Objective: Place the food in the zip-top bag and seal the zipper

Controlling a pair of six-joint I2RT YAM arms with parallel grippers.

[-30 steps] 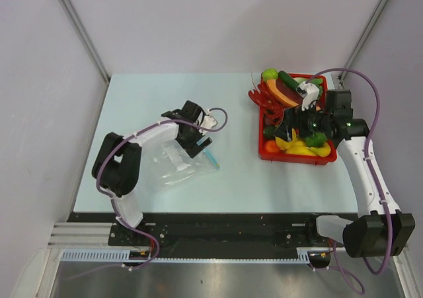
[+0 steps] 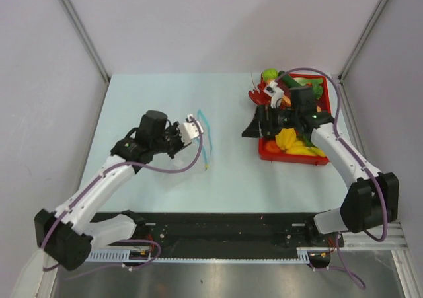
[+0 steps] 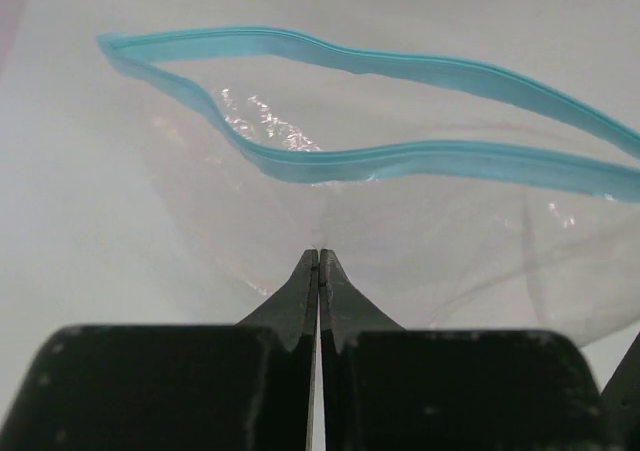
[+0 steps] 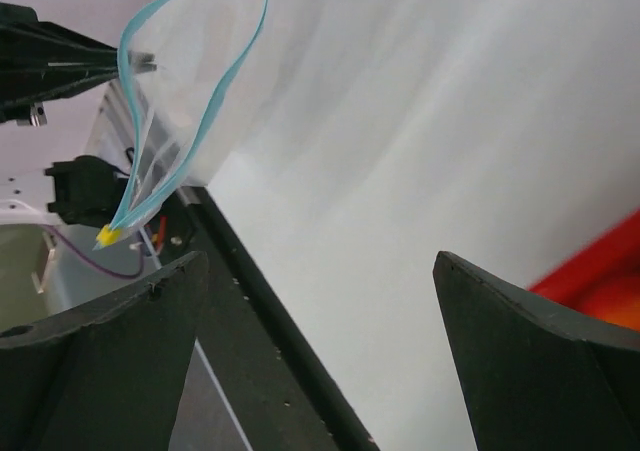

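A clear zip top bag [image 3: 420, 251] with a pale blue zipper [image 3: 440, 161] lifts off the table left of centre, its two zipper strips apart. My left gripper is shut at the bag's plastic below the zipper; its fingertips meet, and whether they pinch the film is unclear. My right gripper [image 2: 258, 127] is open beside the food bin, nothing between its fingers, facing toward the bag. The red bin [image 2: 277, 158] holds bananas [image 2: 294, 149], a lobster [image 2: 256, 94], greens and other food, partly hidden by my right arm.
Free white table [image 2: 231, 186] lies between bag and bin and at the back left. The dark front edge [image 4: 260, 301] of the table runs below both arms.
My left gripper has shut and risen toward the front left, the bag now lifted with its zipper more upright. My right gripper has moved left, out toward the bin's left side.
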